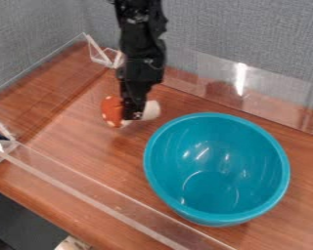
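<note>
A red-and-white bottle-like object [112,110] lies on the wooden table left of a teal bowl [218,171]. The black gripper [133,107] reaches down from the top onto it, shut on it, its fingers hiding the middle. The white end shows to the right of the fingers.
The teal bowl fills the lower right of the table. Grey walls and clear plastic panels edge the back and left. Bare wood lies at the left and front.
</note>
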